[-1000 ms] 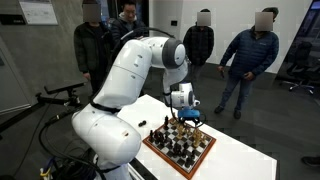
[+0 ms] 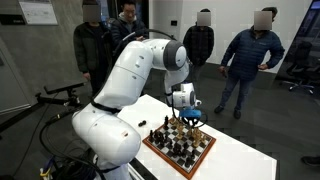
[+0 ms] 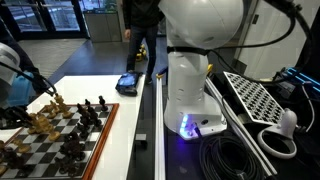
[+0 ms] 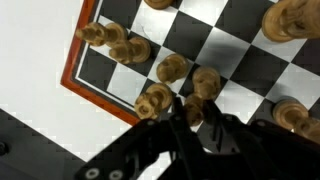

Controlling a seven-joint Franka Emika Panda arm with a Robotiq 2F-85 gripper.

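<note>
My gripper is low over the chessboard (image 4: pixel 84 34), near one of its edges. In the wrist view its dark fingers are shut on a light brown chess piece (image 4: pixel 194 104), seen from above; how far the piece stands off the board I cannot tell. Right beside it stands another light brown piece (image 4: pixel 206 82), and a further one (image 4: pixel 171 68) is a little farther up. From exterior view 1 the gripper (image 2: pixel 190 117) is at the board's far side, too small to show its grip.
Dark pieces (image 2: pixel 176 149) crowd the board's near side. More light pieces (image 4: pixel 293 114) stand close to the gripper's right. The white table (image 2: pixel 238 158) is bare to the right of the board. Several people (image 2: pixel 252 55) stand behind the table.
</note>
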